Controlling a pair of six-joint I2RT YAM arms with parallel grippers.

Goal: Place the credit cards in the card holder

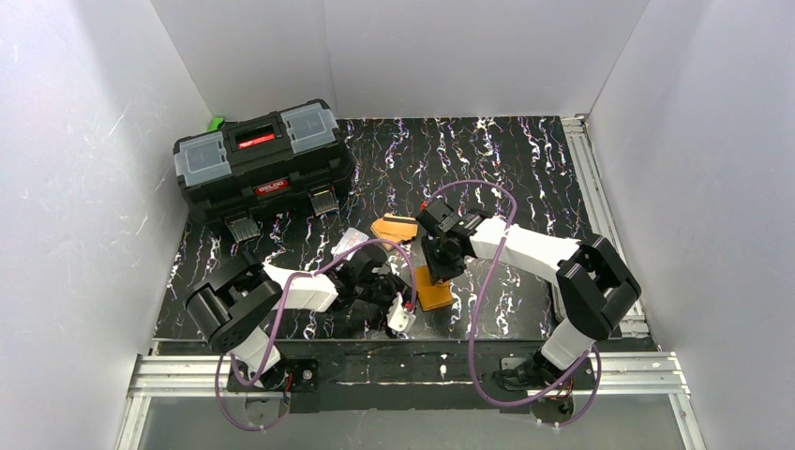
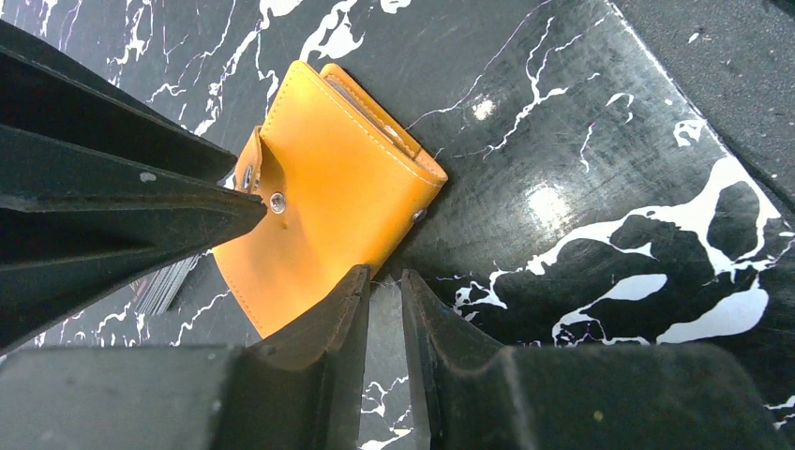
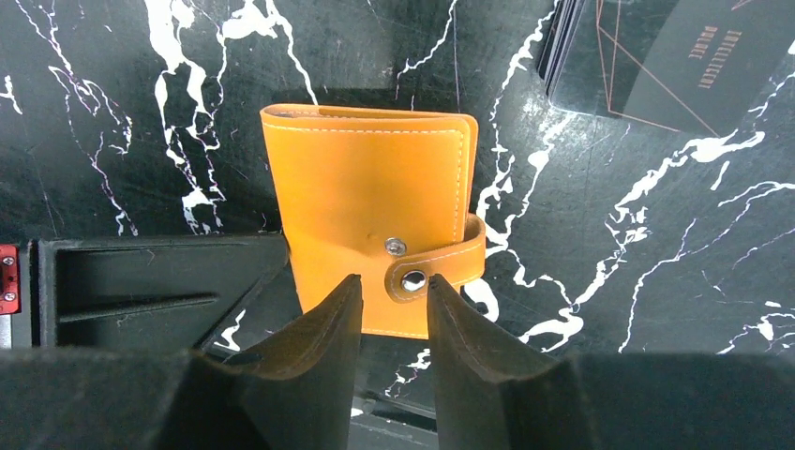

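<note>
An orange card holder (image 3: 366, 178) with a strap and metal snap lies on the dark table. In the left wrist view my left gripper is nearly shut at the spine edge of the card holder (image 2: 323, 178), one finger over the cover. From the right wrist view, my right gripper stands part open above the snap strap (image 3: 450, 267), a snap showing between its fingertips. A stack of dark cards (image 3: 675, 66) lies beyond the holder at upper right. Striped orange cards (image 1: 394, 228) rest farther back in the top view.
A black toolbox (image 1: 262, 155) fills the back left of the table. A pale card-like item (image 1: 350, 241) lies behind my left gripper. Purple cables arch over both arms. The back right of the table is clear.
</note>
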